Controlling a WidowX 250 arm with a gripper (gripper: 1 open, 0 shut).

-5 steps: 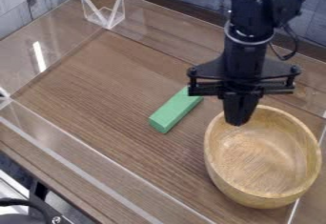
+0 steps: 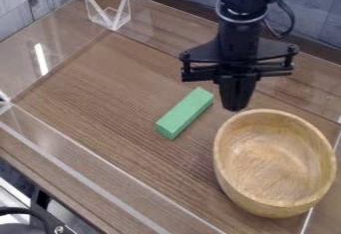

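Note:
My black gripper hangs over the wooden table, just behind and above the rim of a large tan bowl at the lower right. Its tip is shut, with nothing visible in it. A green block lies on the table left of the bowl, below and left of the gripper, apart from both.
The left of the wooden table is mostly clear. A small clear plastic V-shaped object stands at the far upper left. Dark cables lie at the lower left edge.
My gripper has moved back and slightly left, from over the bowl to behind its rim. The green block looks unmoved.

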